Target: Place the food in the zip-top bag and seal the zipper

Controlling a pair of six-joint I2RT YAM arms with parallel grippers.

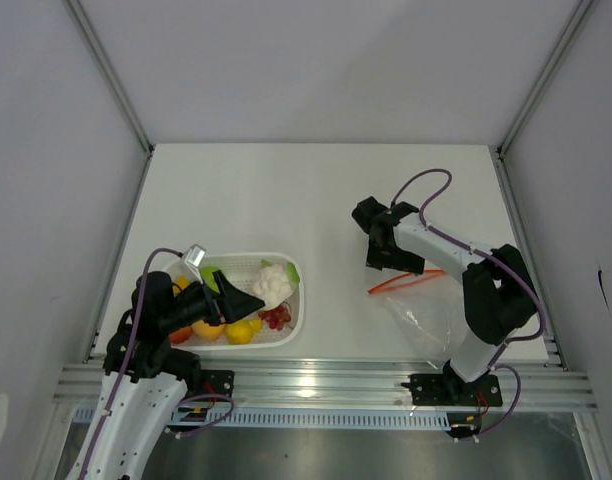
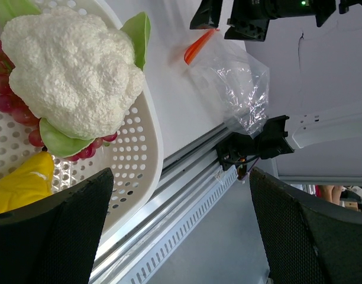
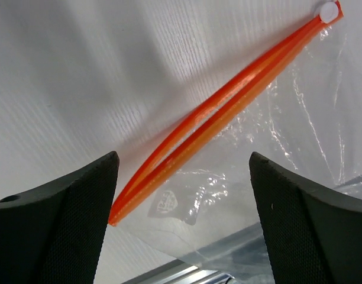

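A clear zip top bag (image 1: 426,315) with an orange zipper (image 3: 204,121) lies flat on the table at the right, its zipper edges slightly parted. Over the zipper my right gripper stands open, with no part of the bag pinched between its fingers. White cauliflower (image 2: 74,71) with green leaves, red grapes (image 1: 277,317) and a yellow food item (image 1: 239,332) sit in a white perforated basket (image 2: 148,133) at the left. Above that basket my left gripper is wide open and empty.
More fruit lies in the basket, including an orange (image 1: 208,330) and a green piece (image 1: 210,278), partly behind the left arm. Metal rails (image 1: 316,372) border the table's front edge. The table's back and middle are bare.
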